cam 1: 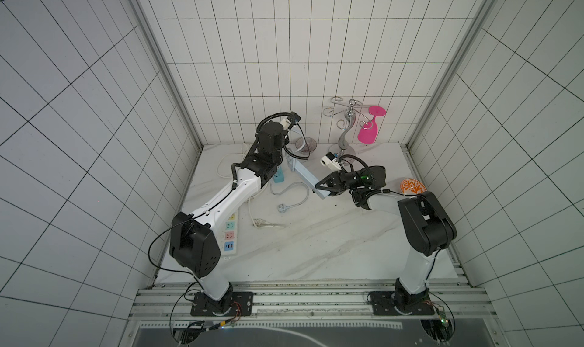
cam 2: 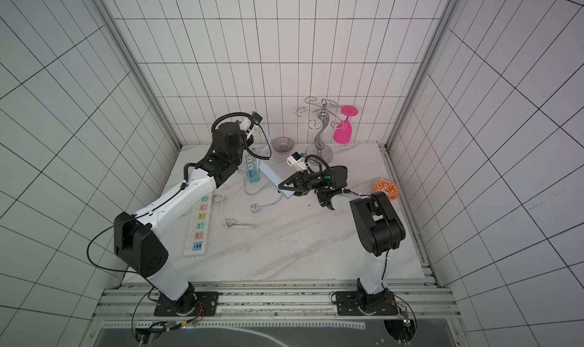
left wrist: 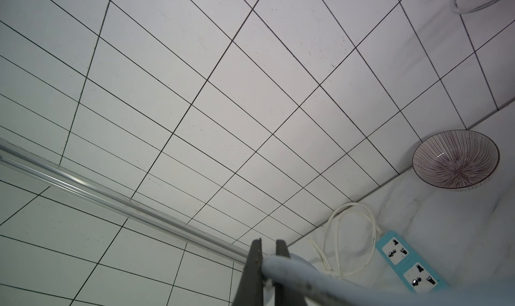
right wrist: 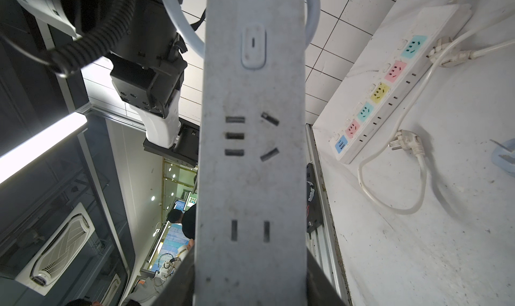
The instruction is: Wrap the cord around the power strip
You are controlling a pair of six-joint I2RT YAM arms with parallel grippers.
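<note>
A pale blue-white power strip (cam 1: 308, 175) hangs tilted above the table, its near end in my right gripper (cam 1: 322, 189), which is shut on it. The right wrist view shows the strip's socket face (right wrist: 252, 188), with its cord (right wrist: 312, 16) passing along both sides near the top. My left gripper is raised beyond the strip's far end; its narrow fingers are shut on the cord (left wrist: 322, 287), which bends at the fingertips. More cord (cam 1: 299, 184) curves over the table to its plug (cam 1: 281, 207). The forearm hides the left fingertips in the top left view.
A long white strip with coloured sockets (cam 2: 199, 228) and another plug (cam 2: 230, 223) lie at left. A small blue strip (cam 2: 252, 168) and a bowl (cam 2: 283, 144) sit behind. The rack (cam 2: 323, 128) and orange dish (cam 2: 386, 189) stand right. The front middle is clear.
</note>
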